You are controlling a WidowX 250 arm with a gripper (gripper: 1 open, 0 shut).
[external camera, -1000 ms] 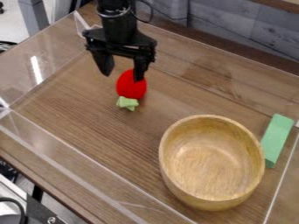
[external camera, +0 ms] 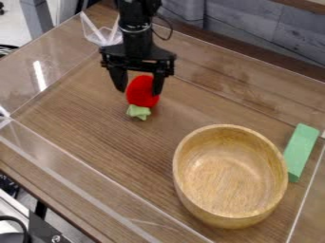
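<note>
My gripper is black and hangs over a round red object in the upper middle of the view, its fingers spread open on either side of the object's top. A small pale green piece shows at the red object's lower edge, on the wooden table.
A large round wooden bowl stands at the lower right, with a green bar lying to its right. The left and centre front of the table are clear. The table's edge runs along the lower left.
The gripper has come lower over the red object, its fingers now reaching down beside it. The objects on the table look unmoved.
</note>
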